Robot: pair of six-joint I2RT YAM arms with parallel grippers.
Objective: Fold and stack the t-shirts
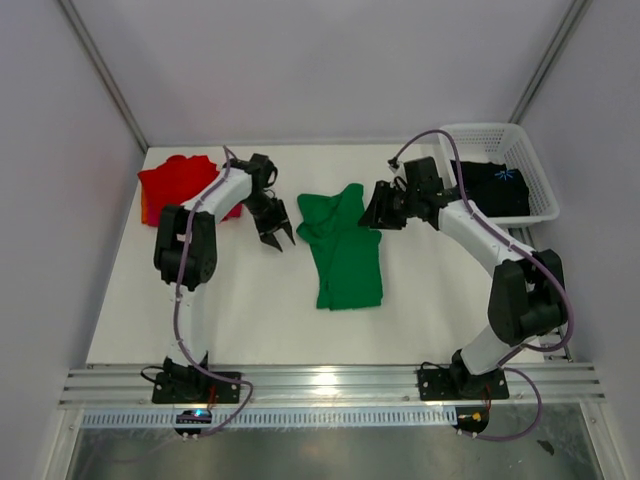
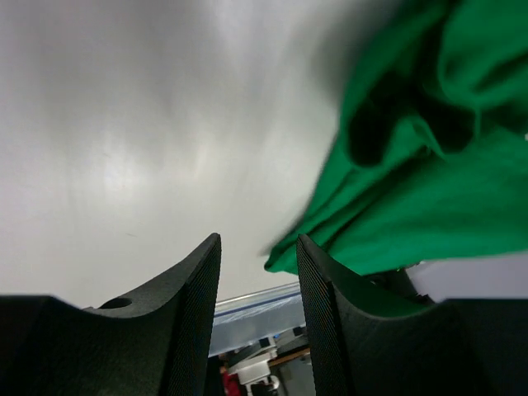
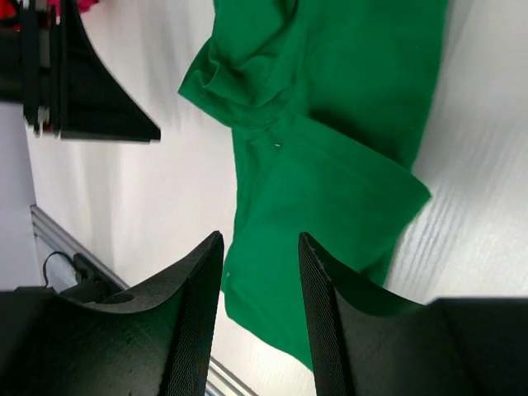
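Note:
A green t-shirt (image 1: pixel 345 262) lies partly folded at the middle of the table, a long strip with its upper left part bunched. In the left wrist view the bunched edge of the green shirt (image 2: pixel 412 148) stands up in loose folds. My left gripper (image 1: pixel 284 241) is just left of the shirt, open with nothing between its fingers. On the shirt's right, my right gripper (image 1: pixel 372 222) is over its edge, fingers apart. Below its open fingers (image 3: pixel 191 301), the right wrist view shows the green cloth lying loose.
Red shirts (image 1: pixel 180 185) lie stacked at the back left, partly behind my left arm. A white basket (image 1: pixel 541 190) with a black shirt (image 1: pixel 490 190) in it stands at the back right. The table's front left is clear.

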